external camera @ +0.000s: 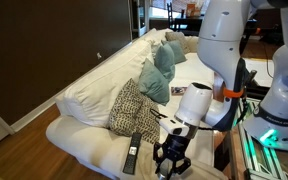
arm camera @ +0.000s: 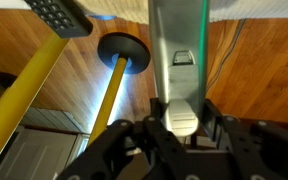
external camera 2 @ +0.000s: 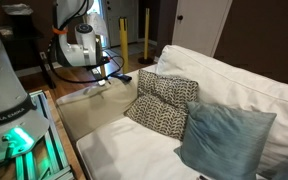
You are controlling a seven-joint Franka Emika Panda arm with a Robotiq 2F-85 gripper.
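Observation:
My gripper is shut on a silver-grey item with a pale end, which reaches up through the wrist view; exactly what this item (arm camera: pixel 178 55) is, I cannot tell. In exterior view 1 the gripper (external camera: pixel 172 156) hangs low over the near end of the sofa, pointing down, with the item mostly hidden by its dark fingers. Seen from exterior view 2, the gripper (external camera 2: pixel 102 67) is at the far left end of the sofa.
A black remote (external camera: pixel 132 154) lies on the sofa arm left of the gripper. Patterned cushions (external camera: pixel 133 109) and blue cushions (external camera: pixel 155 82) rest along the white sofa (external camera: pixel 85 101). Yellow posts (external camera 2: pixel 124 40) stand beyond the sofa, one on a round black base (arm camera: pixel 123 52).

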